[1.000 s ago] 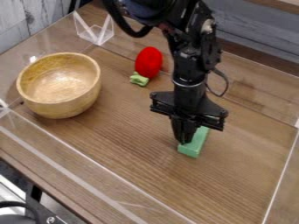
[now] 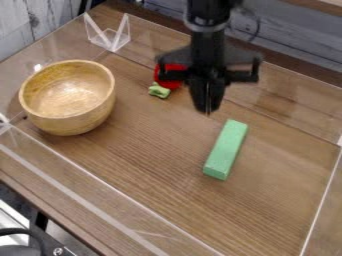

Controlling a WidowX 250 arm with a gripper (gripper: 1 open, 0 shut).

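Note:
My gripper (image 2: 206,100) hangs over the upper middle of the table in the camera view, dark and seen from the front; whether its fingers are open or shut is unclear. A green bar (image 2: 225,149) lies flat on the table below and right of it, apart from it. A red object (image 2: 170,76) lies left of the gripper, partly hidden by it, with a small pale green piece (image 2: 159,90) just below.
A wooden bowl (image 2: 70,97) sits on the left of the table (image 2: 134,180). A clear wire-like container (image 2: 110,32) stands at the top left. The lower middle and right of the table are clear.
My gripper has risen, away from the green bar, which is now fully in sight. The red object is now partly behind the gripper.

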